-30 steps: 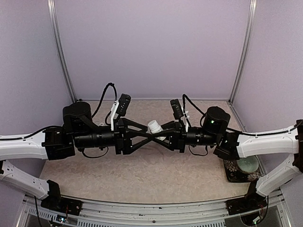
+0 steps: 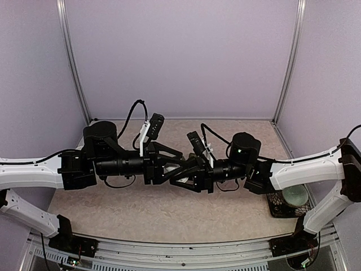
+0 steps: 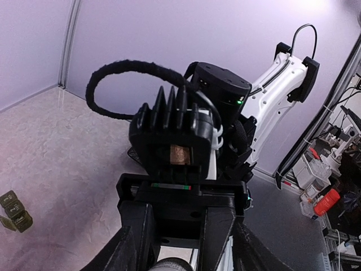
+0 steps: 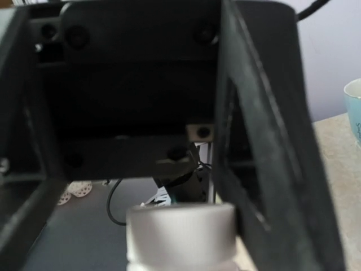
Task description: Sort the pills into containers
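A white bottle (image 2: 183, 179) is held in the air above the table, mostly hidden by both grippers' fingers. My right gripper (image 2: 187, 172) is shut on its body. From the left, my left gripper (image 2: 174, 164) reaches around the cap end, its fingers part open. In the right wrist view the white cap (image 4: 180, 232) stands between the left gripper's wide-set black fingers (image 4: 265, 130), clear of the left-hand one and close to the right-hand one. Only the bottle's top edge (image 3: 170, 266) shows at the bottom of the left wrist view. No loose pills are visible.
A black basket (image 2: 278, 206) with a pale green bowl (image 2: 295, 195) stands at the table's right. A light blue cup (image 4: 353, 108) shows in the right wrist view, and a small dark sectioned object (image 3: 16, 211) in the left wrist view. The front tabletop is clear.
The right gripper has shifted left and slightly down with the bottle, now mostly covered.
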